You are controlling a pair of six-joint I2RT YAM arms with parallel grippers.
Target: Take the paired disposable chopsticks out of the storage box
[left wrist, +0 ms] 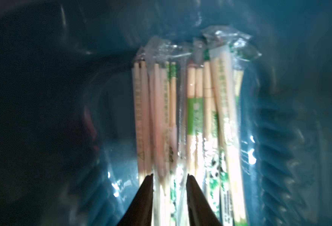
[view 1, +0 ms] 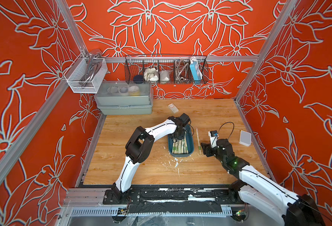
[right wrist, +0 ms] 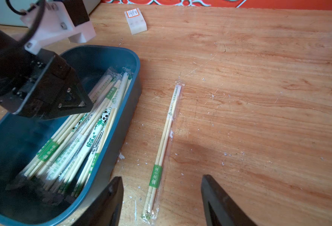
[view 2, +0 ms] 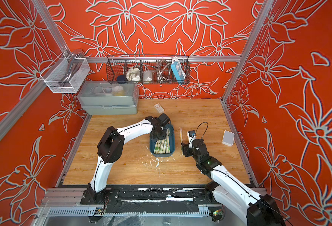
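Note:
The dark blue storage box stands mid-table with several wrapped chopstick pairs inside. My left gripper points down into the box, over the wrapped chopsticks. Its fingers are drawn close together with a narrow space between the tips; clear wrapping shows behind that space, and nothing is plainly pinched there. One wrapped pair lies flat on the table to the right of the box. My right gripper stands open just beside that pair, its fingers spread and empty.
A small white box lies behind the storage box, and a white lid-like square at the right edge. A grey lidded case fills the back left. White scraps litter the front. The table's left side is otherwise clear.

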